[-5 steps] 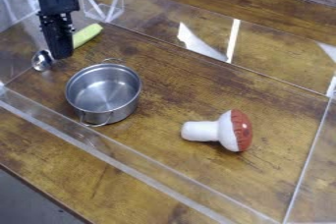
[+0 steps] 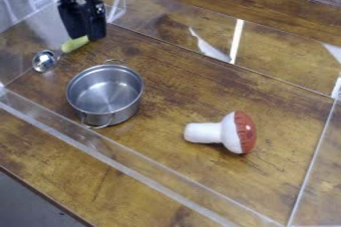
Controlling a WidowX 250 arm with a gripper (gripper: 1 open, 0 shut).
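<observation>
My black gripper [image 2: 86, 22] hangs at the upper left, open, over a pale green elongated object [image 2: 74, 45] that it partly hides. A metal ladle or spoon-like piece [image 2: 46, 61] lies just in front of that. A steel pot [image 2: 104, 96] with two handles stands left of centre. A toy mushroom [image 2: 226, 132] with a white stem and a red-and-white cap lies on its side at the right.
Clear plastic walls border the wooden work surface [image 2: 173, 92] on several sides, with white tape pieces at the back. The middle of the surface between pot and mushroom is clear.
My gripper has moved to the right from above the metal piece to over the green object, covering more of it. The objects on the table look unmoved.
</observation>
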